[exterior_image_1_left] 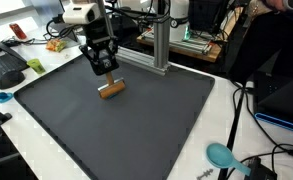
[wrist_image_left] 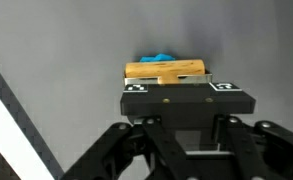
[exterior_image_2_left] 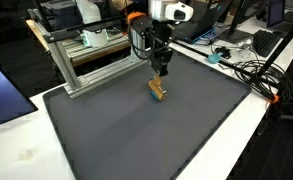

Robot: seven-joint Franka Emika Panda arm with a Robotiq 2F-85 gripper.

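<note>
A wooden T-shaped piece, with an orange-brown crossbar [exterior_image_1_left: 112,90] and a short upright stem [exterior_image_1_left: 109,77], hangs below my gripper [exterior_image_1_left: 108,70]. The gripper is shut on the stem. In the second exterior view the crossbar [exterior_image_2_left: 155,86] is low over the grey mat, with a bit of blue [exterior_image_2_left: 154,96] beside its lower end. Whether it touches the mat cannot be told. From the wrist, the crossbar [wrist_image_left: 164,69] lies just beyond the tagged fingers [wrist_image_left: 150,88], and a blue patch [wrist_image_left: 164,57] peeks out behind it. The rest of that blue thing is hidden.
The dark grey mat [exterior_image_1_left: 136,130] is otherwise bare around and in front of the piece. A silver-grey metal frame [exterior_image_2_left: 91,75] stands at its back edge. A green cup [exterior_image_1_left: 36,66] and a blue tape roll [exterior_image_1_left: 4,97] are on the left; a teal ladle-like thing [exterior_image_1_left: 222,156] lies at the right.
</note>
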